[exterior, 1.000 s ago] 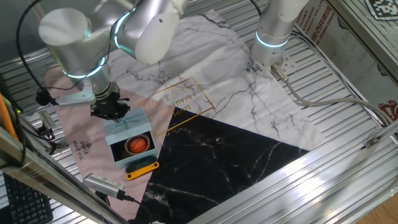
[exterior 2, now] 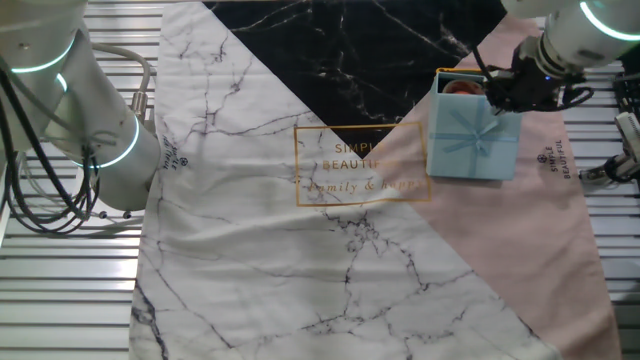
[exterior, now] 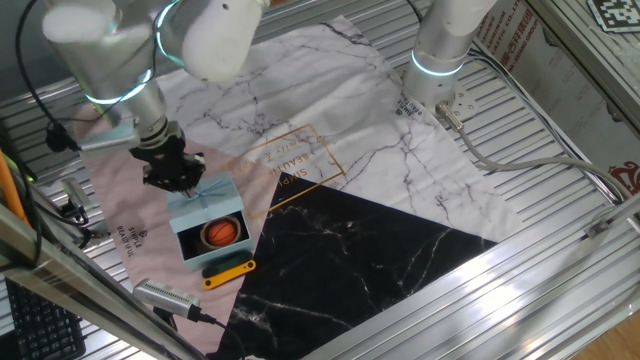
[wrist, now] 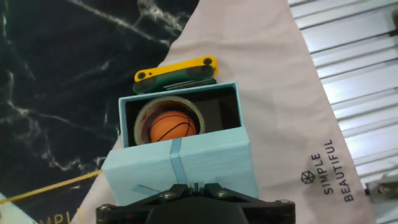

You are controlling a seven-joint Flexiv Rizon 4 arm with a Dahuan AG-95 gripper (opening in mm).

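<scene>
A light blue gift box (wrist: 123,115) stands partly uncovered on the pink part of the cloth. Its lid (wrist: 208,158), with a ribbon bow (exterior 2: 472,135), covers one side. In the open part, a small orange basketball (wrist: 172,127) sits inside a round ring (wrist: 144,119); dark space lies beside it. My gripper is at the lid's covered end, its fingertips close together and no object visible between them. Exterior view 1 has the gripper (exterior: 188,188) right by the lid's back edge; whether it touches the lid I cannot tell.
A yellow and dark green folding tool (wrist: 176,73) lies along the box's open end. The black marble section (exterior: 340,260) and white marble section (exterior: 380,130) of the cloth are clear. My own arm's base (exterior: 437,75) stands at the back right.
Over the last second the arm has shifted left in exterior view 1 and its wrist has tilted, with the fingertips staying near the lid's back edge. Box, ball and tool have not moved.
</scene>
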